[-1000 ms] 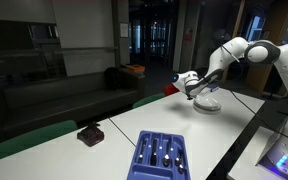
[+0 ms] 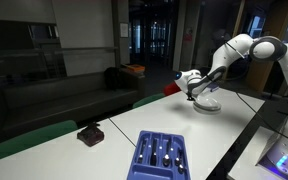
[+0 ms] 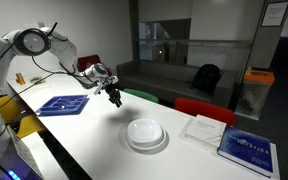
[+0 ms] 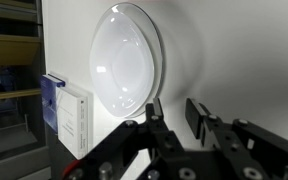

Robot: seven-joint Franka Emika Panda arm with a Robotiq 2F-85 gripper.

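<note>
My gripper stands open above the bare white table, with nothing between its fingers. In the wrist view a white bowl on a plate lies just beyond the fingertips, off to the upper left. Exterior view 2 shows that bowl resting on its wider plate, apart from my gripper, which hangs over the table further back and to the left. From the other side, the gripper appears near the left edge of the bowl and plate.
A blue compartment tray with several utensils lies at the table's near side. Blue and white books lie beyond the bowl. A small dark object sits on the left part of the table. The table's middle is clear.
Over the last second the arm has shifted very slightly at most. The gripper hangs at nearly the same spot, and the bowl, plate and tray stay put.
</note>
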